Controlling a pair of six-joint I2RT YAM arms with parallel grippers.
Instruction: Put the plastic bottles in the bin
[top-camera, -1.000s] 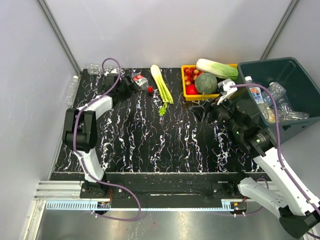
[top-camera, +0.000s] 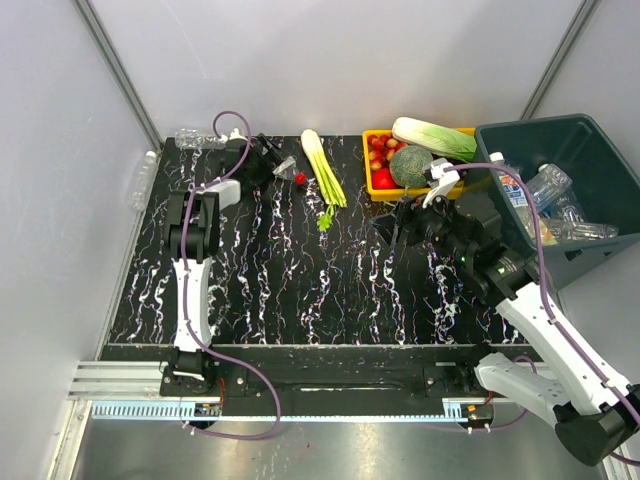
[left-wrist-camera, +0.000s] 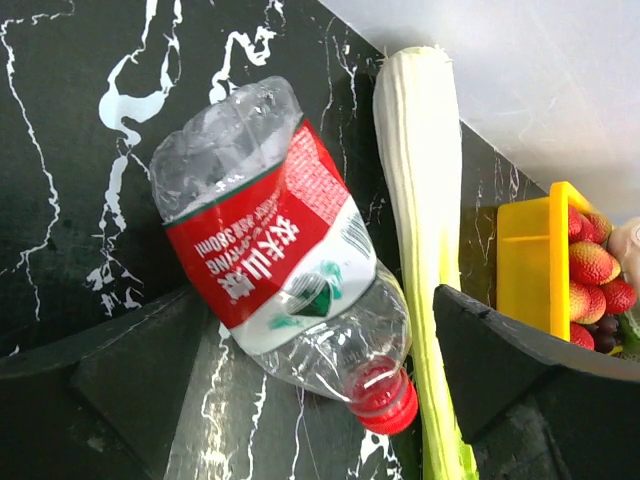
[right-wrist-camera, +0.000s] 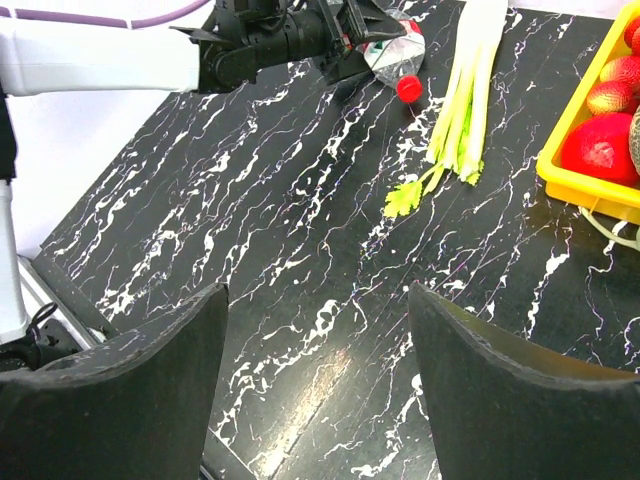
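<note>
A crushed plastic bottle with red label and red cap (left-wrist-camera: 270, 240) lies on the black marble table beside the celery (left-wrist-camera: 415, 150). My left gripper is open just above it, its fingers either side. Two more clear bottles (top-camera: 195, 139) (top-camera: 143, 180) lie at the table's left and back-left. The dark green bin (top-camera: 610, 180) at the right holds several bottles. My right gripper (top-camera: 395, 220) hangs open over the table's right part, left of the bin, with nothing between its fingers.
A yellow crate (right-wrist-camera: 560, 180) of fruit and vegetables, with a cabbage (top-camera: 434, 139), stands at the back right. The table's middle and front are clear.
My left arm has straightened and its gripper has moved slightly over the red-label bottle. The right arm has shifted slightly, lowering.
</note>
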